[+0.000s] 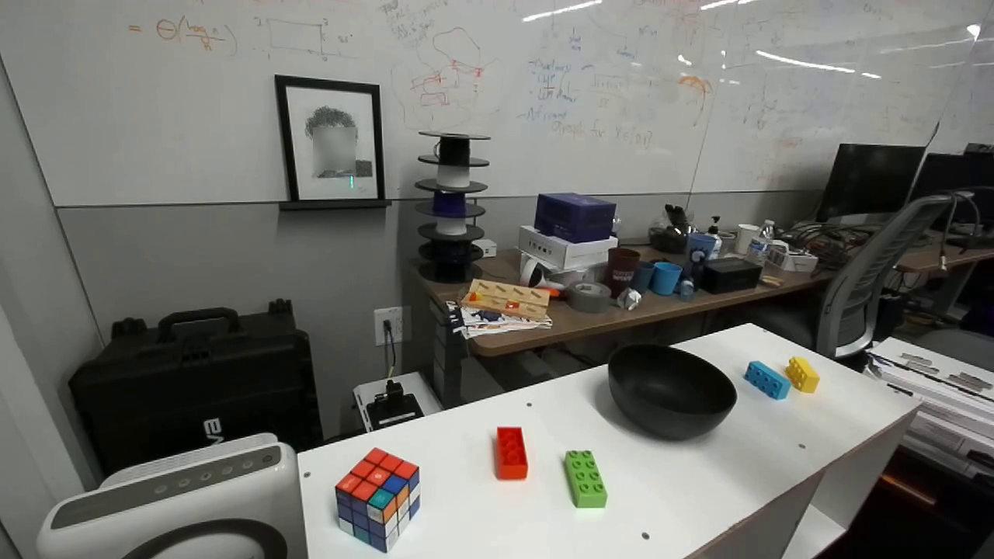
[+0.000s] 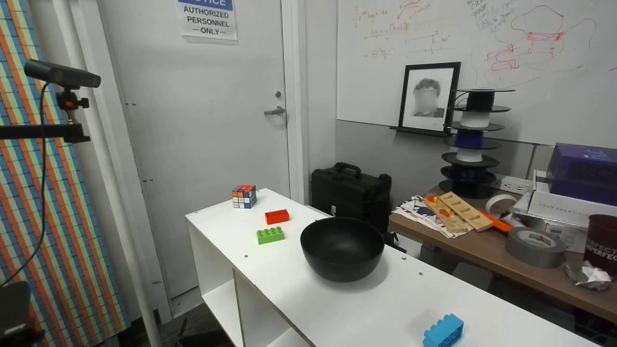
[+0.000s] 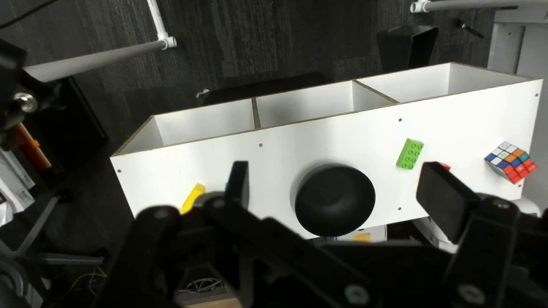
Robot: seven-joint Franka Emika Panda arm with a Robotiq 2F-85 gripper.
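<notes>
In the wrist view my gripper is open, its fingers wide apart with nothing held, high above the white shelf top. The black bowl [image 3: 335, 200] appears below, between the fingers; nothing shows inside it. A green brick [image 1: 585, 479] lies studs up beside a red brick [image 1: 512, 453], with a Rubik's cube [image 1: 378, 498] at the end. Past the bowl lie a blue brick [image 1: 766, 380] and a yellow brick [image 1: 802, 374]. From the wrist, my fingers hide most of the red and blue bricks. Neither exterior view includes the gripper.
The white shelf top [image 2: 370, 306] has bare room around the bowl and bricks. Open compartments [image 3: 308, 105] run along one side. A cluttered brown desk [image 1: 606, 321] stands behind, and a white appliance [image 1: 177, 508] is close to the cube's end.
</notes>
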